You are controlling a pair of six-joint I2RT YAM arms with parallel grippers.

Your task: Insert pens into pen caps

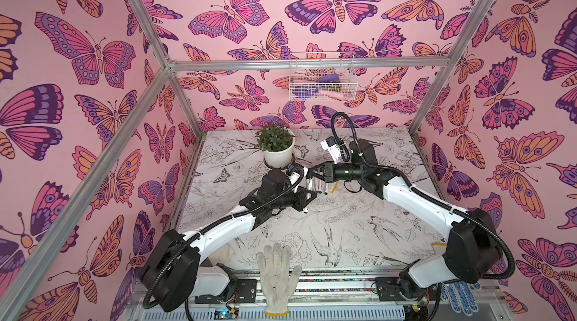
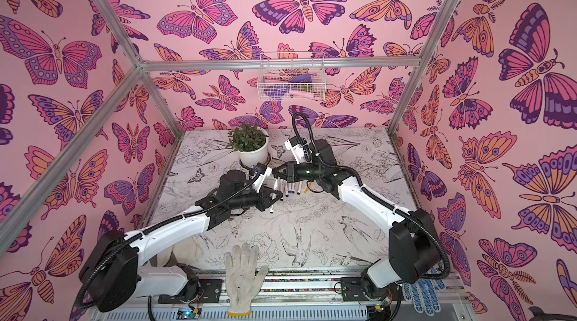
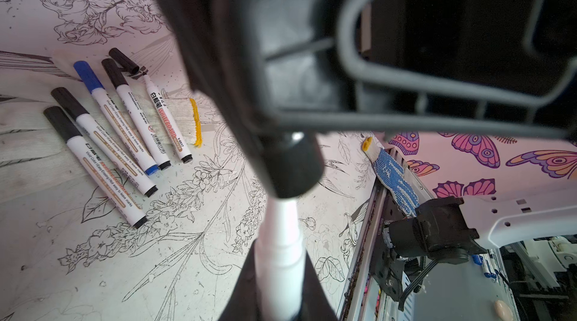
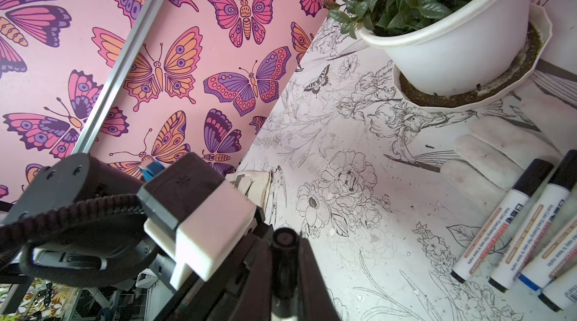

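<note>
A white marker (image 3: 279, 267) stands upright with my left gripper (image 1: 307, 194) shut on its body. A black cap (image 3: 293, 167) sits directly over the marker's upper end in the left wrist view; the nib does not show. My right gripper is around this cap, one of its fingers (image 4: 315, 291) close beside it; whether both touch is unclear. On the table lie several capped markers, one with a blue cap (image 3: 89, 75). Beside them is an uncapped marker (image 3: 165, 113), with a loose black cap (image 3: 123, 60) near its tip.
The potted plant (image 4: 450, 50) stands on a saucer behind the grippers. A pale glove (image 4: 489, 152) lies under the markers, and another glove (image 1: 276, 276) lies at the front edge. Bare table (image 1: 354, 233) extends in front of the grippers.
</note>
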